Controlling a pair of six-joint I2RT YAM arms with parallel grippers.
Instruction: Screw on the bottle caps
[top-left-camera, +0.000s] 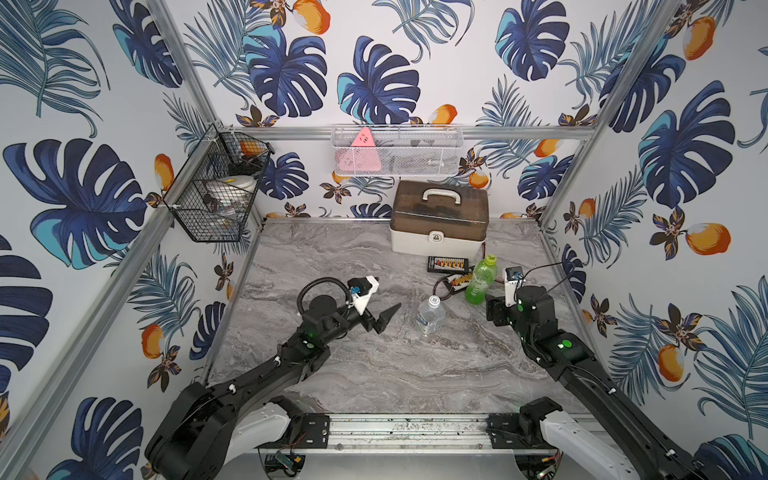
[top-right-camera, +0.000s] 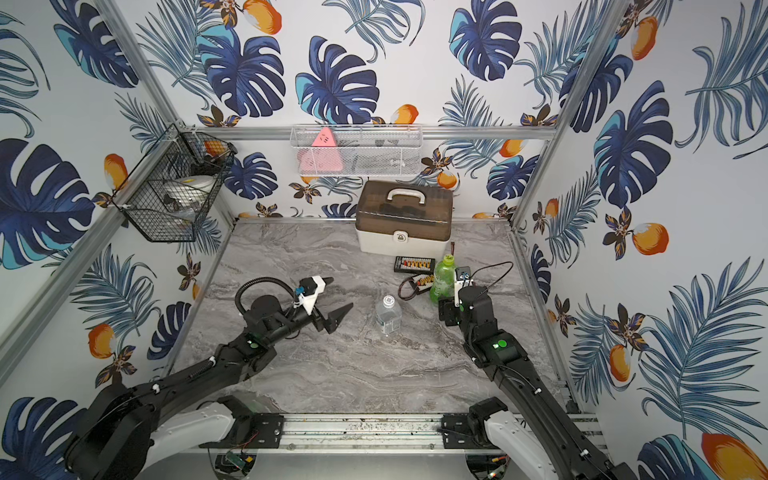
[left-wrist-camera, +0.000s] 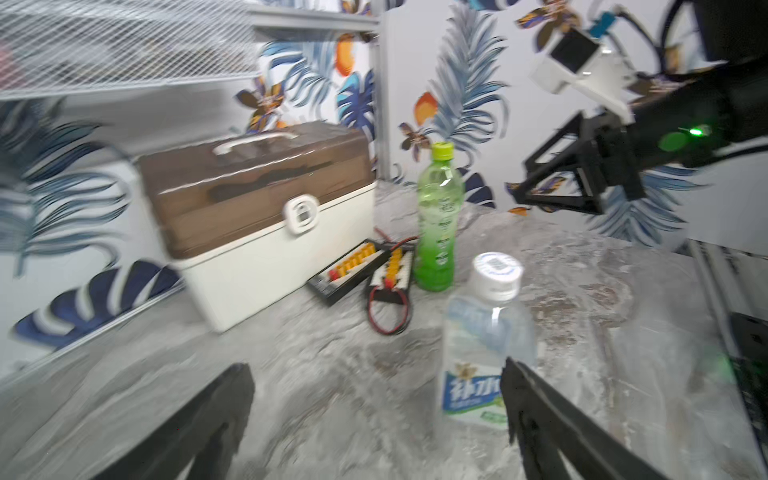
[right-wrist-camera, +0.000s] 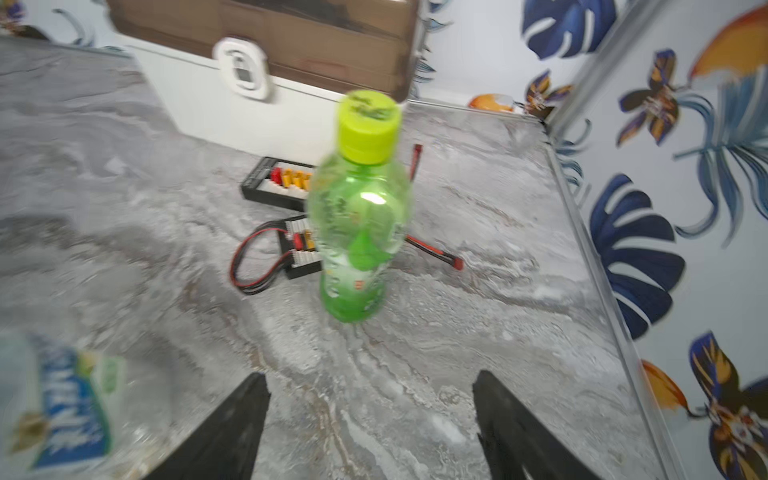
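Observation:
A clear bottle (top-left-camera: 430, 318) with a white cap (top-left-camera: 434, 301) stands upright mid-table. Behind it and to the right is a green bottle (top-right-camera: 442, 280), also upright, with a yellow-green cap (right-wrist-camera: 369, 126) on its neck. My left gripper (top-left-camera: 389, 317) is open and empty, apart from the clear bottle on its right side. My right gripper has its fingers spread with only bare table between them; it sits close by the green bottle's near right side. From these frames I cannot tell how tightly either cap sits.
A brown-lidded toolbox (top-left-camera: 439, 217) stands at the back. In front of it lie a black connector board (top-left-camera: 448, 264) and a second board (left-wrist-camera: 392, 273) with a cable, beside the green bottle. Bare table (top-left-camera: 312, 248) stretches to the left; a wire basket (top-left-camera: 220, 192) hangs on the left wall.

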